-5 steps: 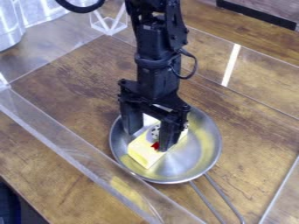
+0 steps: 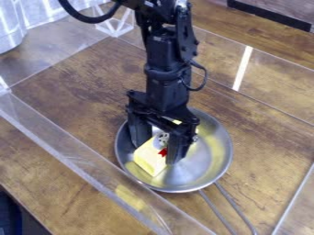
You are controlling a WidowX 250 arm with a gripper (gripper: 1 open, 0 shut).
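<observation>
My black gripper (image 2: 162, 128) reaches down over a shallow metal pan (image 2: 203, 173), its fingers low inside it around a pale yellow block (image 2: 151, 159) with a small red and white patch. The dark fingers and wrist hide part of the block, and I cannot tell whether they are closed on it.
The pan's thin wire handle runs toward the lower right. A clear plastic strip or wall crosses the lower left. The wooden table (image 2: 73, 78) is bare at upper left and right, with a pale tape mark at upper right and a translucent object in the top left corner.
The gripper and arm have shifted slightly over the pan. The pan and block look nearly unmoved.
</observation>
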